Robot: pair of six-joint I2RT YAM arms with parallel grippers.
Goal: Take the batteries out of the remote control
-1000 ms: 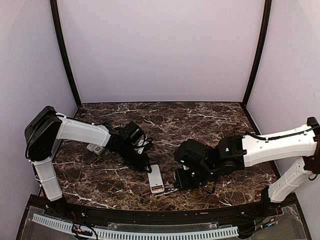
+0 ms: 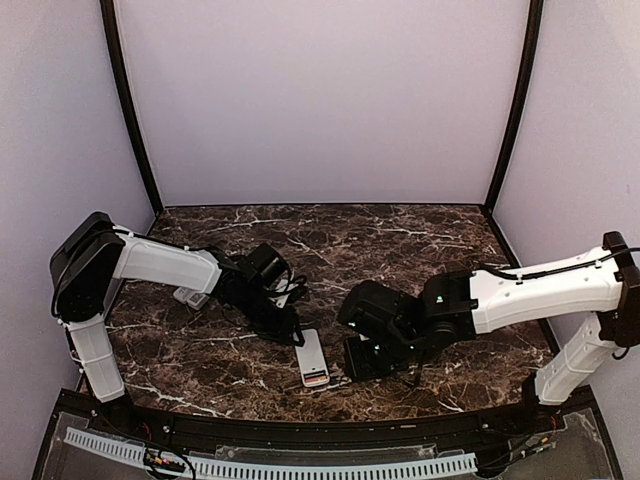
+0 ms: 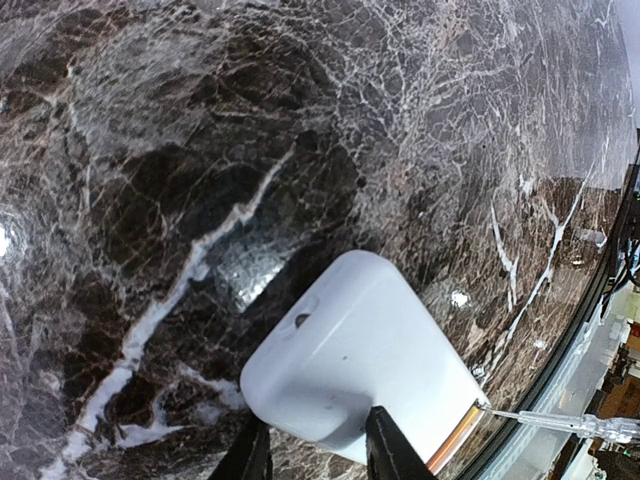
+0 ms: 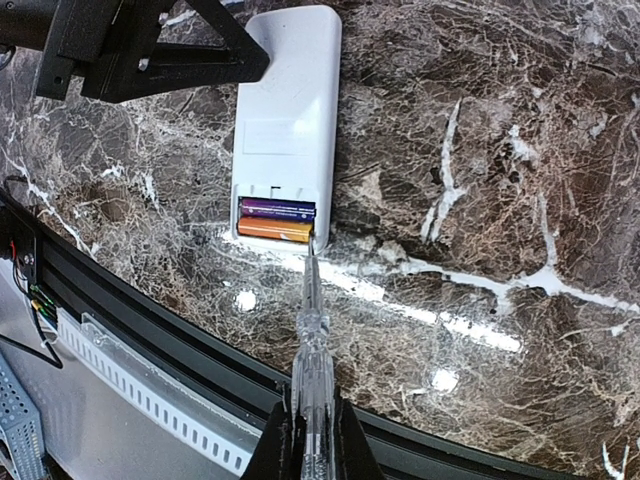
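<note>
The white remote control (image 2: 310, 352) lies on the marble table, its battery bay open at the near end with a purple battery (image 4: 277, 208) and an orange battery (image 4: 273, 228) inside. My left gripper is shut on the remote's far end, pinning it. My right gripper is shut on a clear screwdriver-like tool (image 4: 313, 350), whose thin tip reaches the right end of the orange battery at the bay's edge.
A small clear object (image 2: 188, 298) sits at the left, partly under my left arm. The table's front rail (image 4: 180, 340) runs close below the remote. The back of the table (image 2: 330, 230) is clear.
My right arm has shifted slightly to the left, toward the remote. The left arm and the remote have not visibly moved.
</note>
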